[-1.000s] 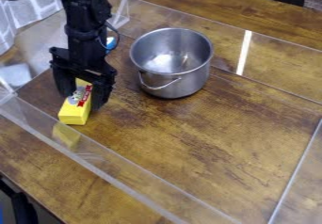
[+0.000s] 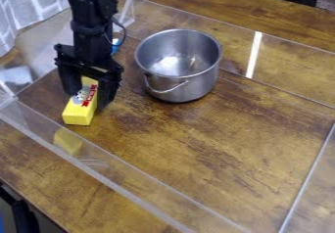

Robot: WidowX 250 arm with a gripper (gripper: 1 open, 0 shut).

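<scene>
A yellow box (image 2: 78, 112) with red and white markings lies at the left of the table. My gripper (image 2: 86, 80) hangs just over the box's far end, its black fingers open and partly covering it; whether they touch it is unclear. A large steel pot (image 2: 177, 66) with a handle stands to the right of the gripper.
Clear plastic walls border the wooden table (image 2: 210, 159) along the back, front left and right. A small blue object behind the arm is mostly hidden. The middle and front right of the table are free.
My gripper has shifted slightly upward, and a little more of the yellow box's top shows. The pot has stayed in place.
</scene>
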